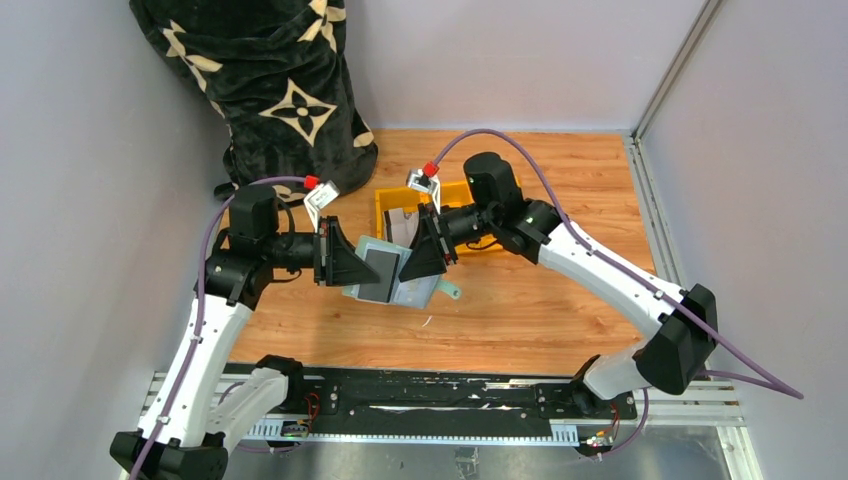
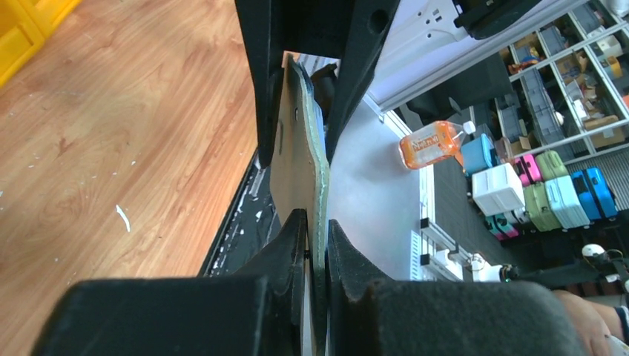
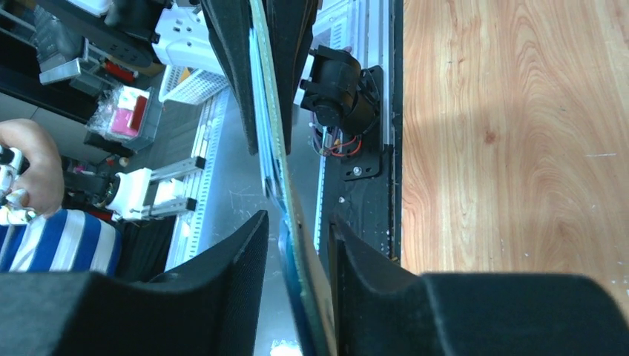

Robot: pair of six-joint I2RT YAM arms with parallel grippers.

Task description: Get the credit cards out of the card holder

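A thin mint-coloured card holder [image 1: 379,276] with a dark window panel and a clear sleeve hangs between both arms over the table. My left gripper [image 1: 371,272] is shut on its left side; in the left wrist view the holder [image 2: 320,185] stands edge-on, pinched between the fingers. At the other side, my right gripper [image 1: 405,274] straddles it partly open, and the right wrist view shows gaps between its fingers and the holder's edge [image 3: 298,245]. Bluish layers [image 3: 261,111] show along one face. Whether these are cards, I cannot tell.
A yellow bin [image 1: 383,205] with greyish contents stands behind the grippers. A dark patterned fabric bundle [image 1: 270,100] fills the back left. The wooden table [image 1: 520,320] is bare at front and right, apart from a small white scrap [image 1: 427,321].
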